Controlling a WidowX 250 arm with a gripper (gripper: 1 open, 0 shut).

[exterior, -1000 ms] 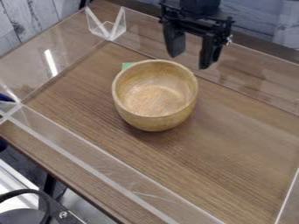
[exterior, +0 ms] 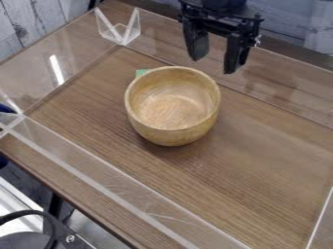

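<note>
A wooden bowl (exterior: pixel 172 107) sits near the middle of the table, appearing empty, with a small green item (exterior: pixel 142 73) partly hidden behind its upper-left rim. Above and right of the bowl hangs my black gripper (exterior: pixel 216 54), apart from it, its two fingers pointing down with a gap between them and nothing visible in that gap, so it is open.
The wooden table (exterior: pixel 247 195) is clear to the right and front. A clear plastic piece (exterior: pixel 120 24) is at the back left. Dark cables and hardware (exterior: pixel 26 238) lie at the lower-left edge. Transparent strips run along the left side.
My gripper has shifted slightly upward and right in the view. The bowl has not visibly moved.
</note>
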